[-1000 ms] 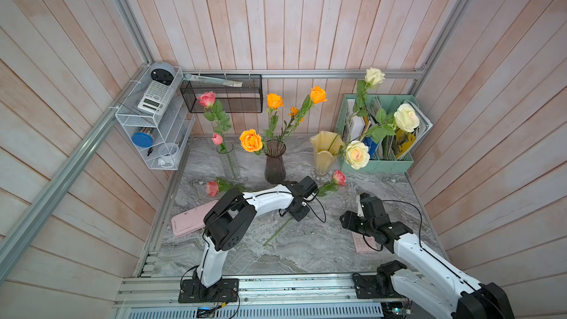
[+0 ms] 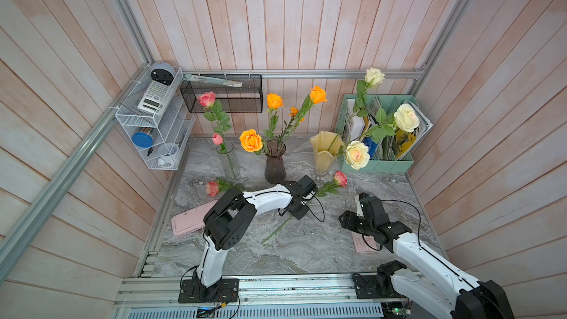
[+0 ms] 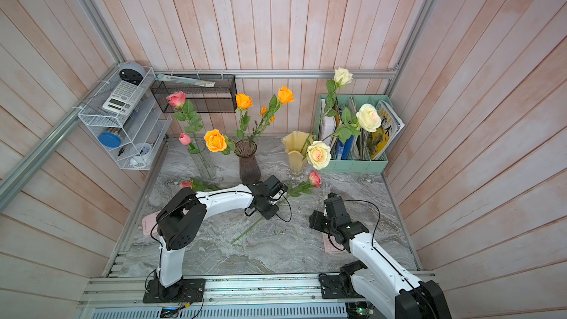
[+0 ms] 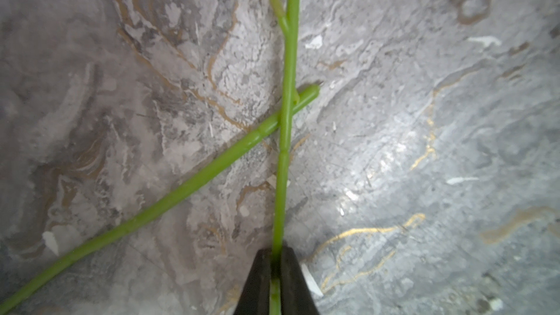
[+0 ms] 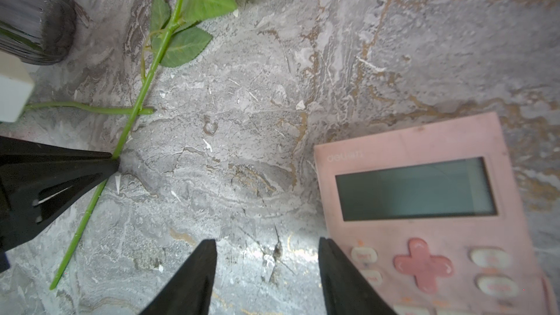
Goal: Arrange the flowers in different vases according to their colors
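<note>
A pink rose (image 2: 339,179) lies on the marble table, its long green stem (image 4: 282,192) running beneath my left arm. My left gripper is shut on that stem, low over the table. Under it crosses the stem (image 4: 192,183) of another pink rose (image 2: 212,188), whose bloom lies at the left. One clear glass vase (image 2: 229,164) holds pink roses. Orange roses stand in the dark ribbed vase (image 2: 274,168), cream roses in the yellow vase (image 2: 324,156). Above the table at the right, my right gripper is open and empty.
A pink calculator (image 5: 417,210) lies beneath the right gripper. At the left is a pink flat case (image 2: 192,219). The green file box (image 2: 378,166) stands at the back right; white wire shelves (image 2: 158,121) hang at the left.
The held stem's lower end has shifted slightly left with my left gripper. My right arm stays nearly still, and the vases have not moved.
</note>
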